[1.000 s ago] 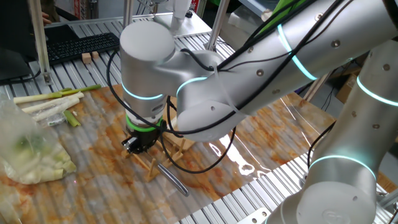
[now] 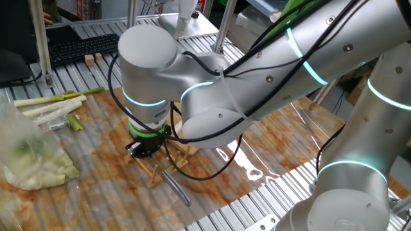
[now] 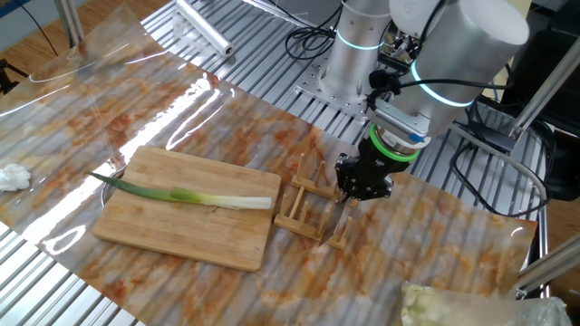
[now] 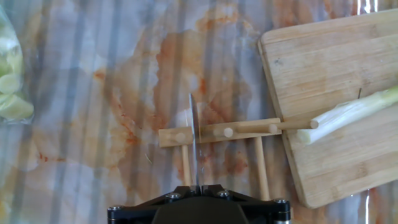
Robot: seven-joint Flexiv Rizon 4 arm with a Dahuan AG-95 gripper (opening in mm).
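A knife (image 4: pixel 194 140) with a thin grey blade points away from my gripper, which is shut on it; the handle is hidden by the fingers. Seen edge-on in the wrist view, the blade passes between pegs of the small wooden rack (image 4: pixel 252 129). In exterior view 2 my gripper (image 3: pixel 361 186) stands low at the right end of the rack (image 3: pixel 294 223), and the blade (image 3: pixel 333 221) slants down among its pegs. Exterior view 1 shows the blade (image 2: pixel 176 187) reaching past the rack's near side. Whether it touches the rack, I cannot tell.
A cutting board (image 3: pixel 181 242) with a leek (image 3: pixel 222 200) on it lies beside the rack. A plastic bag of cut vegetable (image 2: pixel 35 157) and loose stalks (image 2: pixel 58 106) are on the other side. Marbled sheet (image 3: pixel 453 235) between rack and bag is clear.
The arm shifted slightly left. The blade's tip now sits slightly lower and farther left in exterior view 1. The rack looks unmoved.
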